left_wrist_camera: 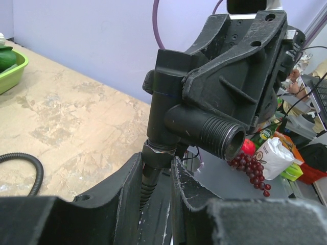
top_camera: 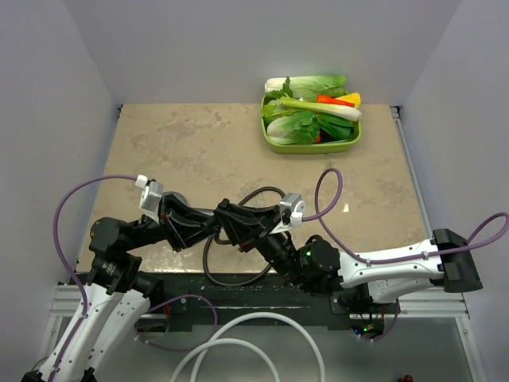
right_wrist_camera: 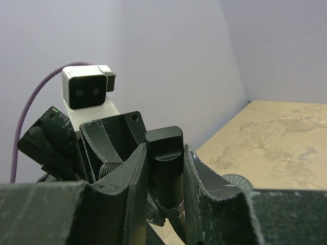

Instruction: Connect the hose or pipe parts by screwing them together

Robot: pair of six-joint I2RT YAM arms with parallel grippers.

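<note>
Both grippers meet above the table, left of centre. In the left wrist view my left gripper is shut on the hose's black connector (left_wrist_camera: 158, 154), below a threaded side branch (left_wrist_camera: 214, 132); corrugated hose (left_wrist_camera: 148, 189) runs down from it. In the right wrist view my right gripper is shut on the black connector's top (right_wrist_camera: 164, 143), its threaded part partly hidden behind the fingers. A loop of dark hose (top_camera: 238, 280) lies on the tabletop beneath the grippers.
A green basket (top_camera: 310, 148) of vegetables stands at the back right. The back left of the tabletop is clear. White tubing (top_camera: 294, 326) arches at the front, below the table edge.
</note>
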